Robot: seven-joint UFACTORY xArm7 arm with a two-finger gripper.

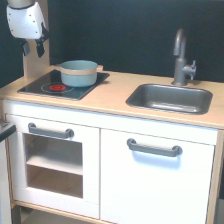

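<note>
High in the upper left corner hangs my gripper (pixel 33 49), at the end of a white arm (pixel 22 20). Its two dark fingers look spread apart, and nothing shows between them. Below and to the right, well clear of it, a blue-grey pot (pixel 79 73) stands upright on the black stove top (pixel 36 87). The pot covers part of the cooking surface; a red burner ring (pixel 55 87) shows at its left.
A metal sink (pixel 170 97), empty as far as I see, is set into the wooden counter (pixel 112 93) at the right. Behind it rises a grey faucet (pixel 180 58). The counter between pot and sink is bare. White cabinet doors (pixel 150 185) lie below.
</note>
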